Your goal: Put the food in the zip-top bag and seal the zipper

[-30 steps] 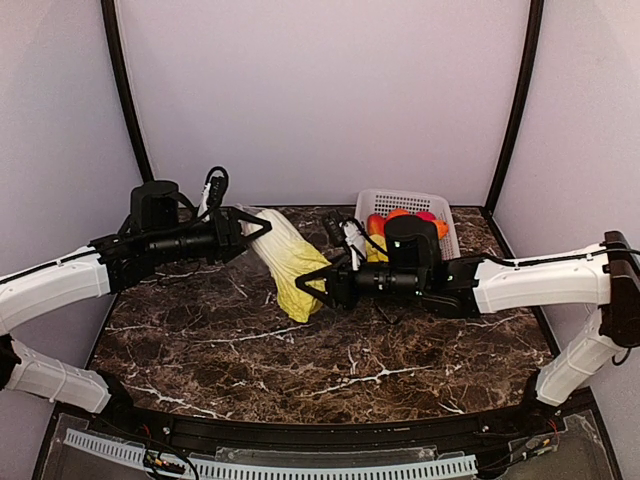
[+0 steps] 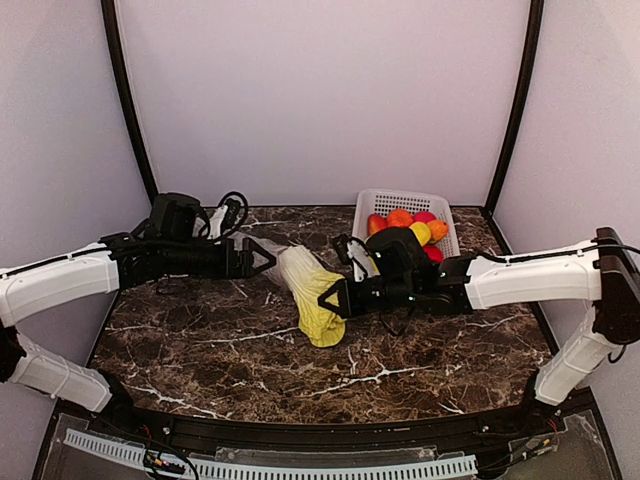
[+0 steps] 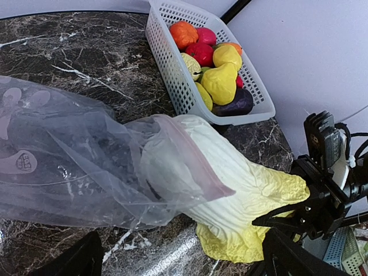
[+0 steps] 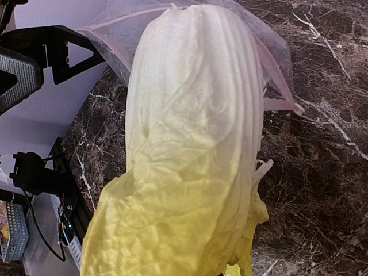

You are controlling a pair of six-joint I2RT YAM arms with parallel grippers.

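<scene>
A pale cabbage (image 2: 310, 290) with a white stalk end and yellow leaves is gripped at its leafy end by my right gripper (image 2: 336, 298), which is shut on it. The clear zip bag (image 3: 69, 155) with a pink zip strip lies to its left. In the left wrist view the white end (image 3: 167, 155) shows through the bag's mouth, the yellow leaves outside. My left gripper (image 2: 268, 262) stands open near the bag's mouth and the white end. Its fingers (image 3: 80, 256) show apart at the bottom of its own view. The right fingertips are hidden in the right wrist view.
A white basket (image 2: 362, 212) of colourful toy fruit and vegetables stands at the back right, behind the right arm. The front of the dark marble table (image 2: 250, 375) is clear. Walls enclose the back and sides.
The cabbage and my right gripper have shifted right and down. My left gripper has come toward the front, and a gap now shows between its fingertips and the white end.
</scene>
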